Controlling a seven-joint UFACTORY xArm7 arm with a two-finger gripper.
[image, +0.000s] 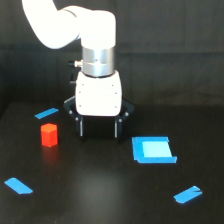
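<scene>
My white arm carries the gripper in the upper middle, low over the black table, its two dark fingers spread apart with nothing visible between them. To its left a small red cube rests on the table. Right of the gripper lies a light square with a blue border.
Blue tape strips mark the table: one at front left, one at front right, one behind the cube. The front middle of the table is bare. A dark backdrop stands behind.
</scene>
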